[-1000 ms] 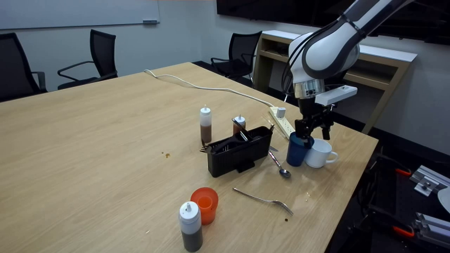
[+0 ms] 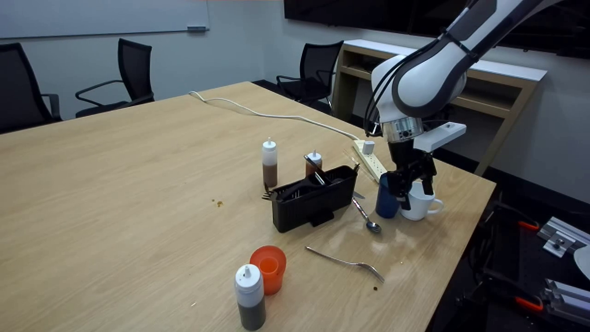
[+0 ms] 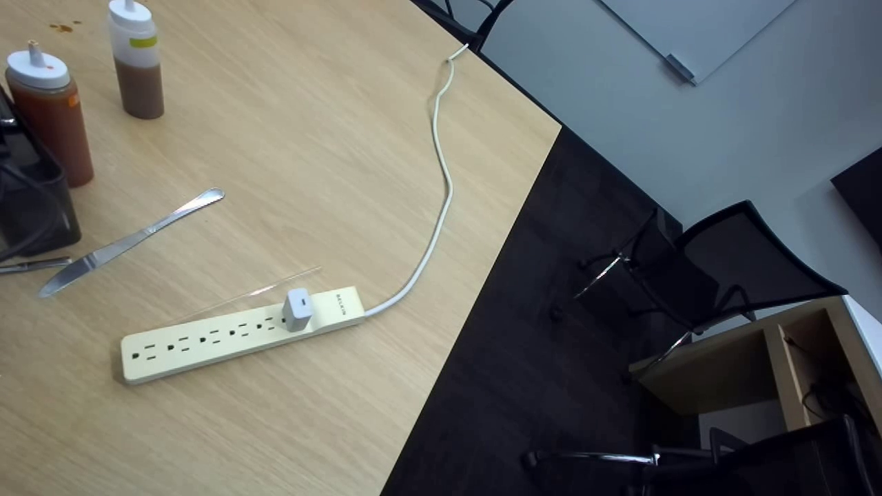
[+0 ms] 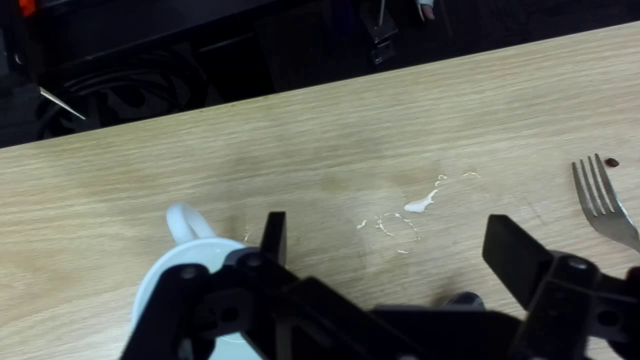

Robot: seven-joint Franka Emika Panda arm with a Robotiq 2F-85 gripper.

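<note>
Beside the dark blue cup, a white mug stands upright on the table, its handle to the right. My gripper is low over these two, fingers spread wide. One finger passes in front of the mug's left side; the other is at its rim, and whether it is inside cannot be told. In the wrist view the gripper is open with bare table showing between the fingertips, and the mug lies partly hidden under the left finger.
A spoon, a fork and a black cutlery holder are left of the cups. Behind lies a power strip. An orange cup and sauce bottle stand in front. The table edge is close on the right.
My gripper has come down and slightly left, so its fingers now overlap the mug and blue cup. The mug and cup appear to stay in place.
</note>
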